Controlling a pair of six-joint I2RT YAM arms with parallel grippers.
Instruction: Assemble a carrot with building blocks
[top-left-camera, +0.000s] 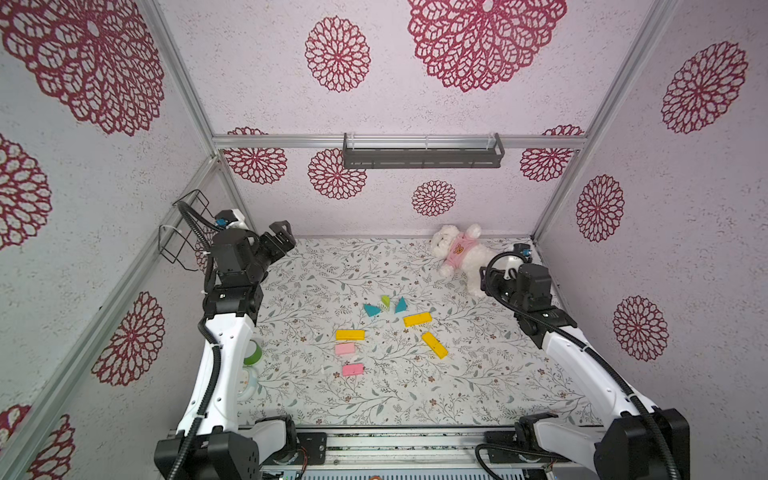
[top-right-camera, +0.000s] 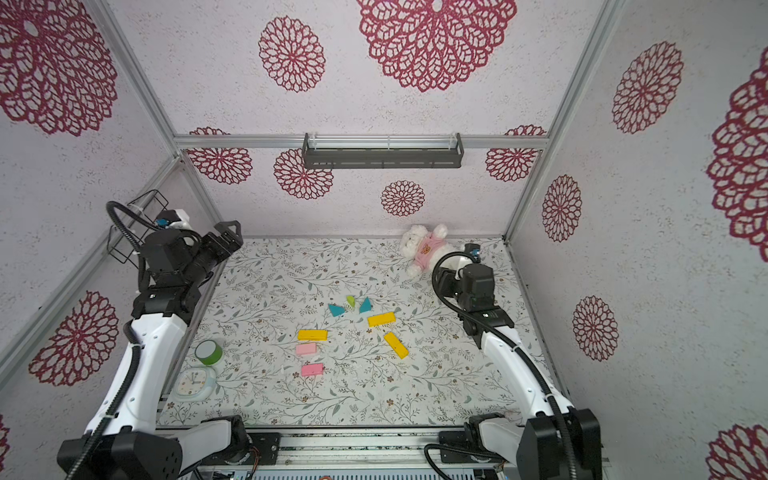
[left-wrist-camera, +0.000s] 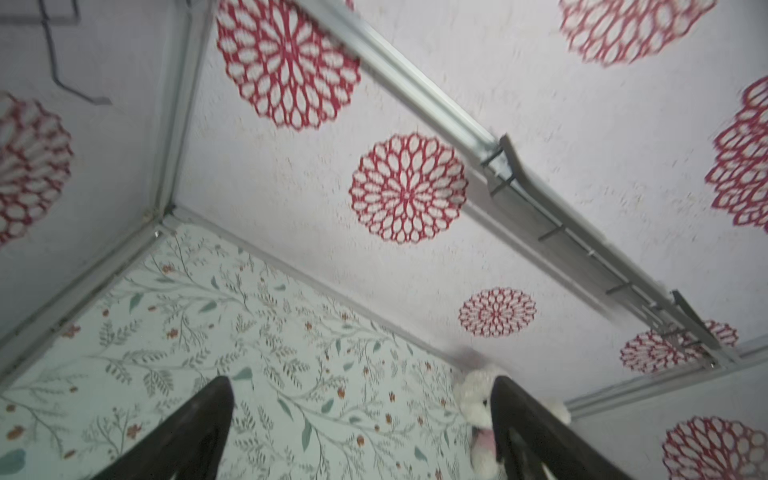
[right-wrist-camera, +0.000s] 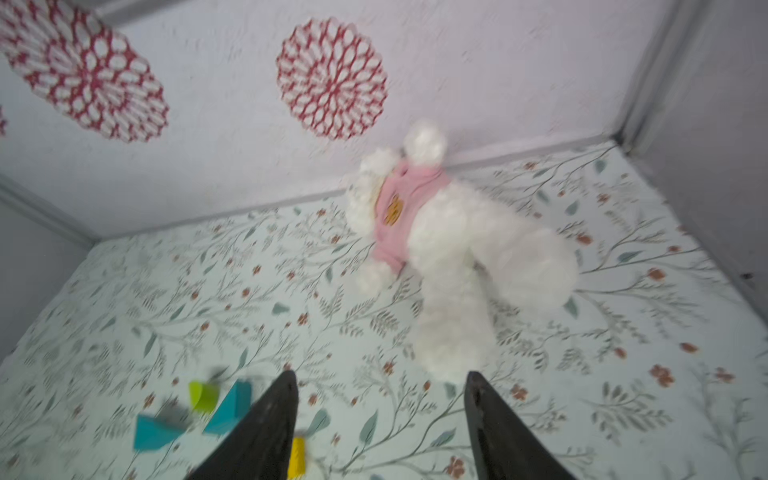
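Loose blocks lie apart at the table's middle: yellow bars (top-left-camera: 417, 319), two pink blocks (top-left-camera: 352, 369), two blue triangles (top-left-camera: 371, 309) and a small green piece (top-left-camera: 385, 301). My left gripper is raised at the left, open, with only background between its blurred fingers. My right gripper is above the right side near the plush bear, its fingers apart with nothing between them, the blocks below to its left.
A white bear (top-right-camera: 428, 252) lies at the back right. A green round object (top-right-camera: 208, 352) and pale dish (top-right-camera: 192, 385) lie at the front left. A shelf (top-left-camera: 422, 158) and wire rack (top-right-camera: 125, 240) hang on the walls. The back left table is clear.
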